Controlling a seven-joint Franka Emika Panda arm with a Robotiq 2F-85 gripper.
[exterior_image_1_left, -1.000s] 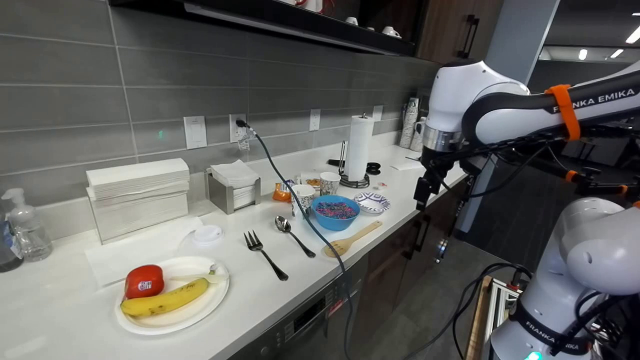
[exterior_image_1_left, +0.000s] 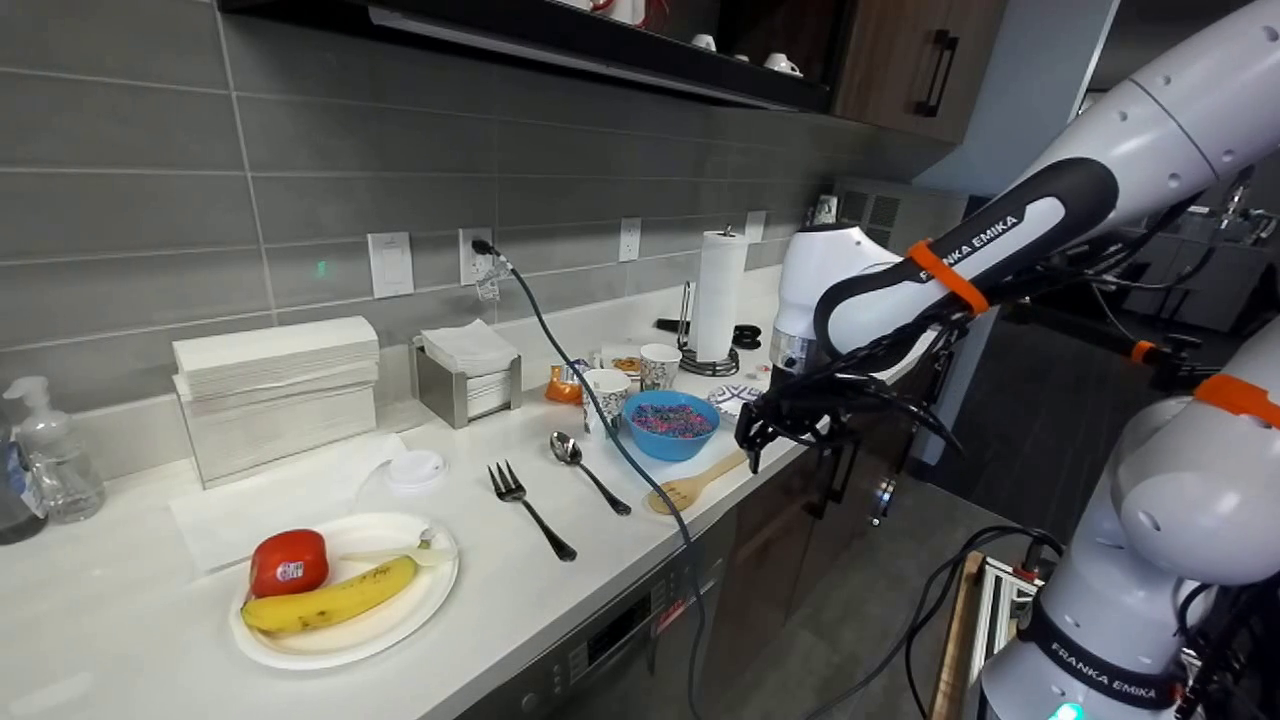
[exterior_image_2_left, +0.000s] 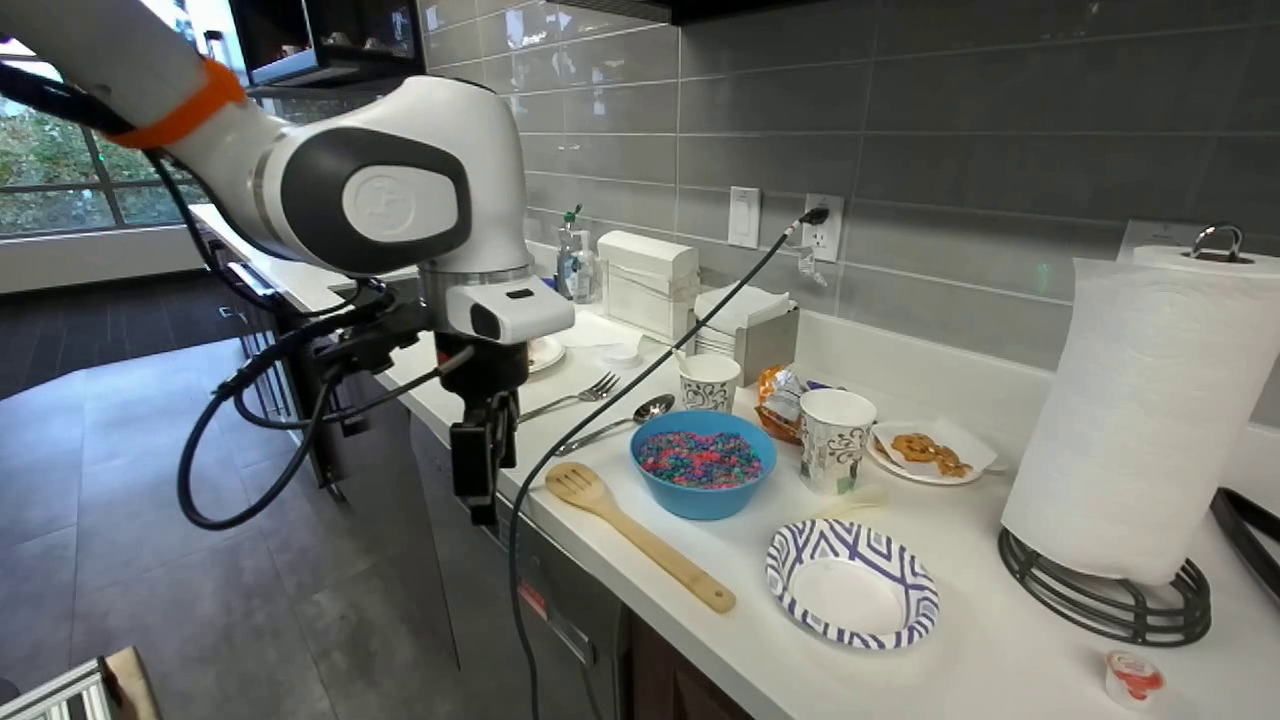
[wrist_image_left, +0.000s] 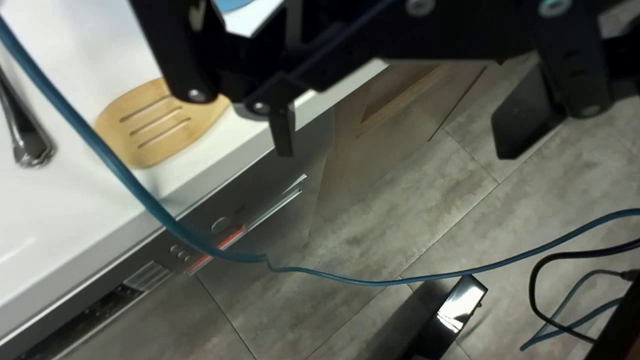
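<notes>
My gripper is open in the wrist view, its two fingers wide apart and only floor and cabinet front beyond the gap. Exterior view 2 has the gripper (exterior_image_2_left: 482, 468) pointing down by the counter's front edge. The wooden slotted spatula (exterior_image_2_left: 636, 536) lies flat on the counter, slotted end towards the spoon; in the wrist view its head (wrist_image_left: 150, 123) shows left of the fingers. A blue bowl (exterior_image_2_left: 703, 466) of small coloured pieces stands behind it. Near the bowl lie a metal spoon (exterior_image_1_left: 588, 472) and a fork (exterior_image_1_left: 530, 510).
A dark cable (exterior_image_1_left: 600, 420) runs from the wall outlet across the counter and over its front edge, close to the spatula. A patterned paper bowl (exterior_image_2_left: 853, 584), paper cups (exterior_image_2_left: 836, 439) and a paper towel roll (exterior_image_2_left: 1128, 420) stand nearby. A plate (exterior_image_1_left: 420, 600) holds a banana and a red fruit.
In exterior view 1 my arm has come left and lower, from beyond the spatula's handle end to close by it, now covering part of the paper bowl. The counter objects look unmoved.
</notes>
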